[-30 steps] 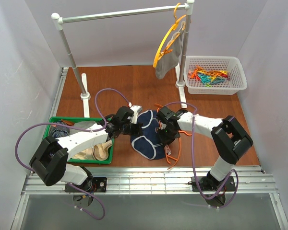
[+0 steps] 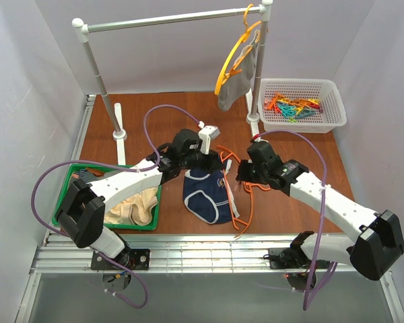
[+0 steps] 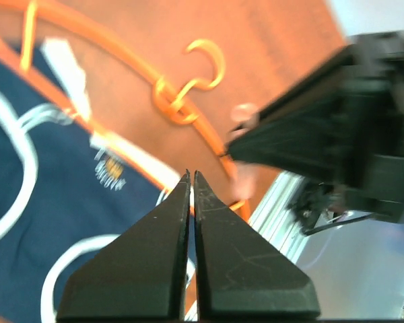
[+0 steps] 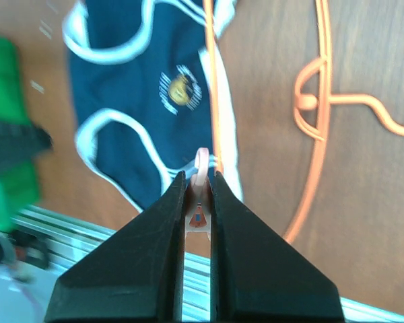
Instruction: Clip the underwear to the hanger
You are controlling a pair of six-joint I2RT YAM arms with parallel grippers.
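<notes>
The navy underwear (image 2: 205,198) with white trim lies flat on the table, an orange hanger bar (image 4: 213,94) along its right side. The hanger's hook lies to the right. My left gripper is shut above the underwear, nothing visible between its fingers. My right gripper is shut on a pale pink clip (image 4: 202,165), held above the table near the underwear's edge.
A green bin (image 2: 155,212) of clothes is at left. A white basket (image 2: 333,108) of coloured clips is at back right. A rail (image 2: 168,17) carries a yellow hanger with grey cloth. Clear wood lies behind the underwear.
My right gripper has risen and moved right with the clip. My left gripper has risen and moved right over the underwear.
</notes>
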